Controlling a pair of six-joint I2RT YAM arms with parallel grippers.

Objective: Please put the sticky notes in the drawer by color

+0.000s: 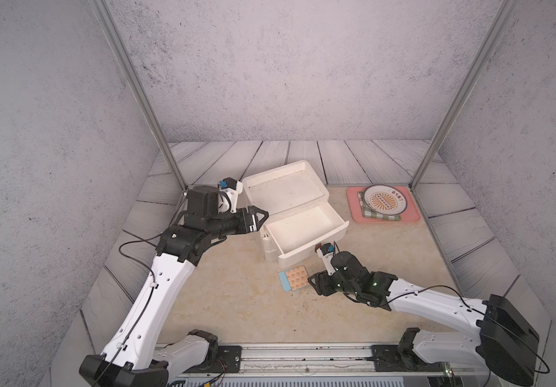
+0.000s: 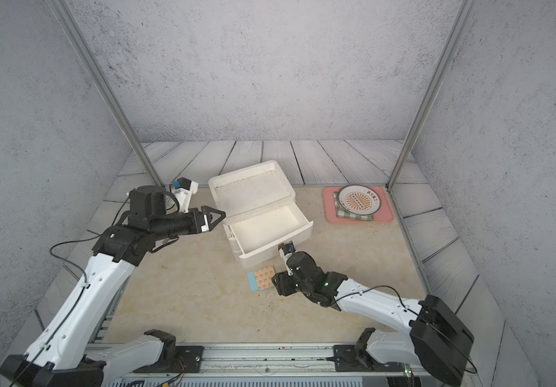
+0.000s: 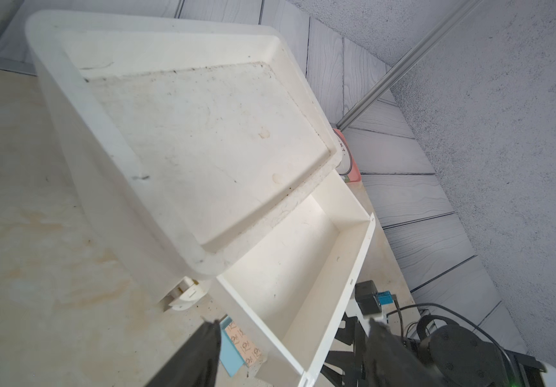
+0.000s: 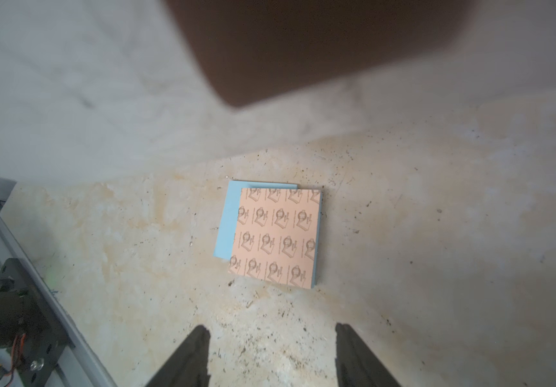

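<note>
Peach patterned sticky notes point(image 4: 275, 237) lie overlapping blue ones point(image 4: 224, 229) on the table, in front of the white drawer point(image 1: 314, 247), which is pulled out and looks empty. The raised white lid section point(image 3: 207, 129) sits behind it. My left gripper point(image 1: 260, 218) hangs open at the left of the box, nothing between its fingers. My right gripper is low beside the notes, open and empty, just right of them in both top views.
A pink tray point(image 1: 355, 203) with a cloth and round plate point(image 1: 383, 199) is at the back right. Bare table point(image 2: 181, 296) lies at the front left.
</note>
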